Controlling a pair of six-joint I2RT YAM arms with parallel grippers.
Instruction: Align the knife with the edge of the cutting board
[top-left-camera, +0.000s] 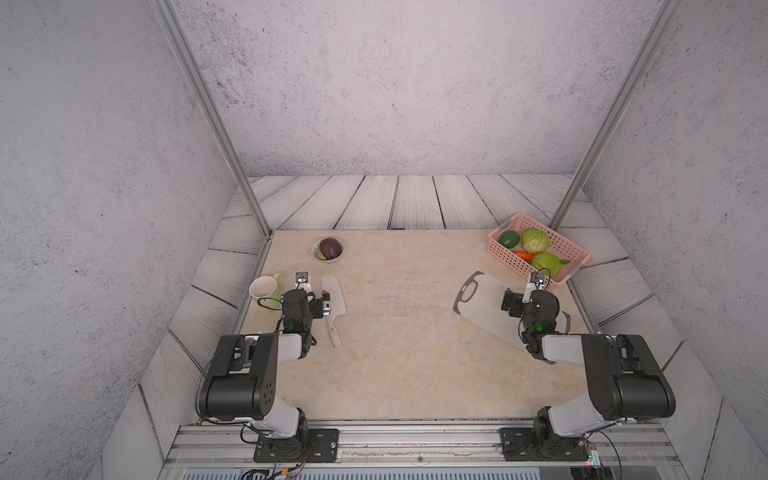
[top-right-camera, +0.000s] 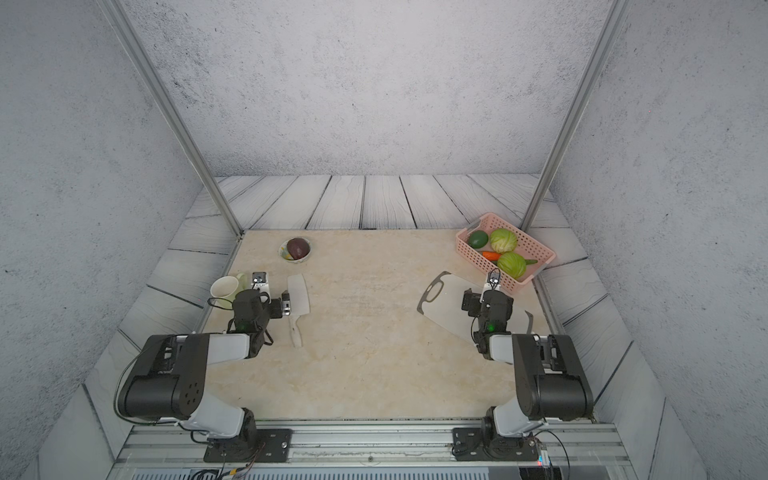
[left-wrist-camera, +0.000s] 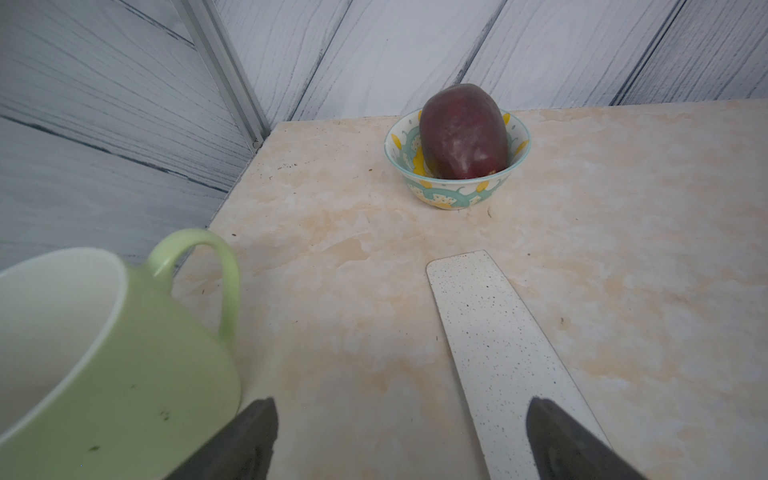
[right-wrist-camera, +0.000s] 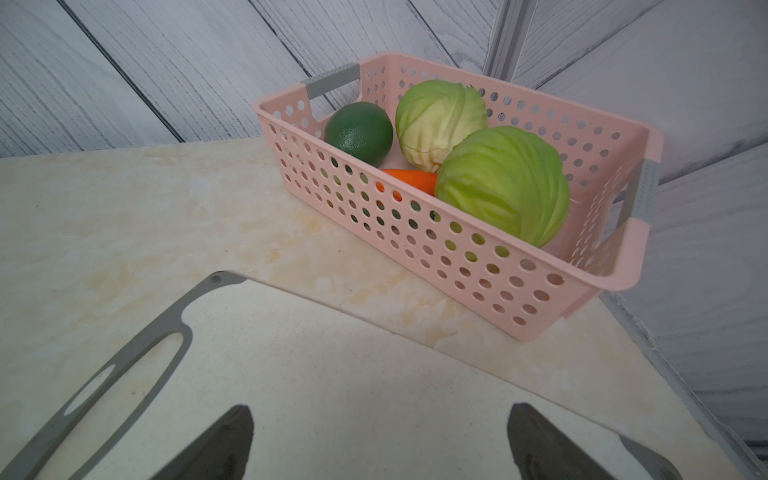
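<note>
A white knife (top-left-camera: 333, 298) lies flat on the left of the table, blade toward the back and handle toward the front. Its speckled blade (left-wrist-camera: 504, 344) shows in the left wrist view; the handle is out of that frame. My left gripper is open and empty, above the table by the blade's left side. On the right, the white cutting board (top-right-camera: 448, 304) with grey ends lies slanted, far from the knife. Over the board, my right gripper stands open with nothing between its fingers. The right arm covers part of the board in both top views.
Close to the left gripper stands a green mug (left-wrist-camera: 160, 384). A patterned bowl (left-wrist-camera: 456, 192) holds a dark purple fruit behind the knife. Behind the board is a pink basket (right-wrist-camera: 448, 264) of vegetables. The table's middle (top-left-camera: 400, 320) is clear.
</note>
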